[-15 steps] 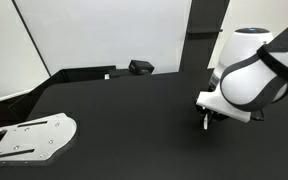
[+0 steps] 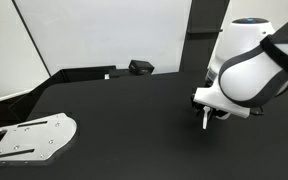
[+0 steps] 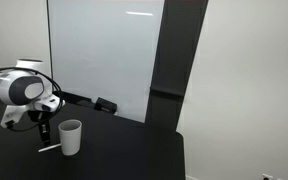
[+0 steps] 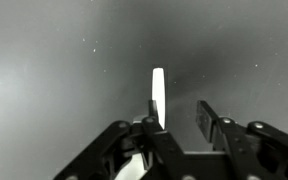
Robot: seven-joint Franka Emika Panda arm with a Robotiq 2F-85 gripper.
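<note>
A thin white stick (image 4: 158, 92) lies on the dark table in the wrist view, its lower part running behind the left finger (image 4: 149, 132). My gripper is open over it, with dark tabletop showing between the fingers. The stick is beside the left finger rather than centred in the gap. In exterior view 2 the stick (image 3: 49, 148) shows just below the gripper (image 3: 45, 134), close to a white cup (image 3: 70, 138) standing upright. From exterior view 1, the gripper (image 2: 206, 110) is low over the table; contact with the stick cannot be told.
A light plate with slots (image 2: 29, 139) is at the left of exterior view 1. A small black box (image 2: 141, 67) sits at the table's back edge, before a whiteboard (image 2: 114, 35). The middle of the table (image 2: 124, 115) is bare.
My arm and gripper have shifted slightly left in exterior view 1. The plate and black box have not moved.
</note>
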